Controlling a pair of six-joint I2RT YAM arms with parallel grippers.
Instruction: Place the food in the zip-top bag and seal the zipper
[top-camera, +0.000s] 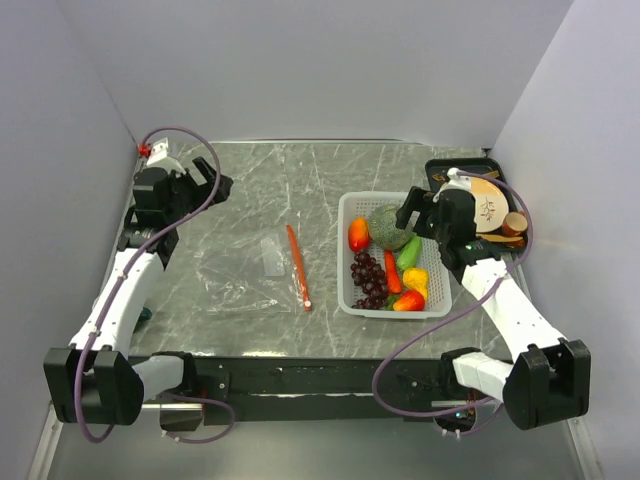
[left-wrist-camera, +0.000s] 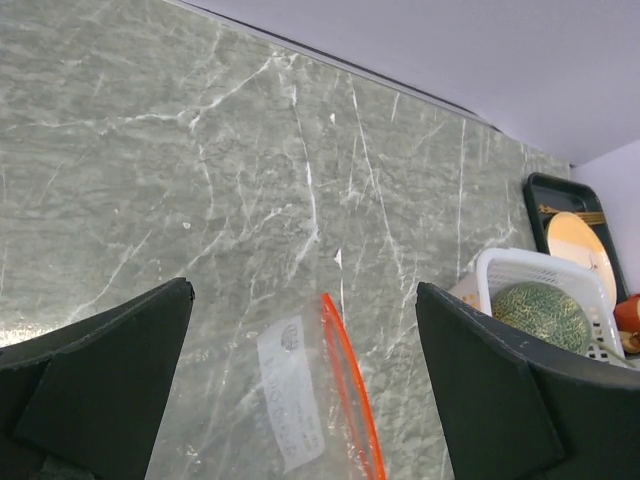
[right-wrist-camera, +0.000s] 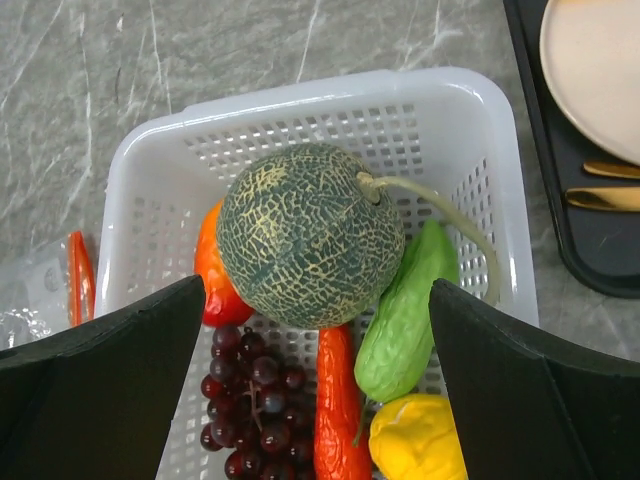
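A clear zip top bag (top-camera: 238, 276) lies flat on the grey marbled table, its orange zipper strip (top-camera: 298, 266) along its right side. Food fills the white basket (top-camera: 344, 260) to the right: a green netted melon (right-wrist-camera: 305, 235), dark grapes (right-wrist-camera: 262, 405), a red pepper (right-wrist-camera: 340, 405), a green vegetable (right-wrist-camera: 408, 315) and a yellow one (right-wrist-camera: 418, 438). Over the far left of the table, my left gripper (top-camera: 214, 181) stands open and empty, behind the bag. My right gripper (top-camera: 410, 212) is open above the basket, close over the melon, with nothing held.
A black tray (top-camera: 452, 165) with a pale plate (top-camera: 488, 206) and an orange-brown cup (top-camera: 514, 224) sits at the back right, partly behind my right arm. The table's back middle is clear. Walls border the back and sides.
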